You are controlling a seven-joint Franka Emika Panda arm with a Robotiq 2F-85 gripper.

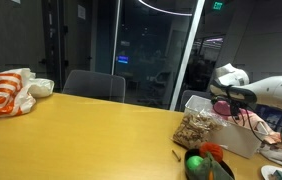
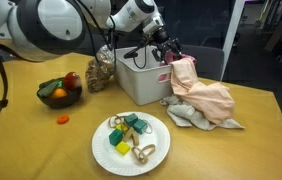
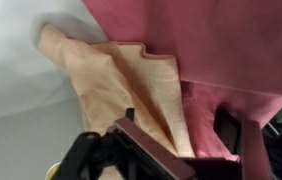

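My gripper (image 2: 167,49) reaches down at the white box (image 2: 146,82), above the cloths at its edge. In the wrist view the fingers (image 3: 249,150) stand apart, and dark-pink cloth (image 3: 221,40) fills much of the view around and beneath them. A beige-peach cloth (image 3: 101,75) lies beside it. Seen from the second exterior view, a light pink cloth (image 2: 203,97) drapes over the box's side down to the table. Whether any fabric is caught between the fingers is hard to make out.
A white plate (image 2: 109,154) with small coloured pieces stands in front of the box. Nearby are a dark bowl of produce (image 2: 62,99) and a clear bag (image 2: 100,69). An orange-and-white bag (image 1: 11,92) lies far off; the long table's middle (image 1: 91,125) is bare.
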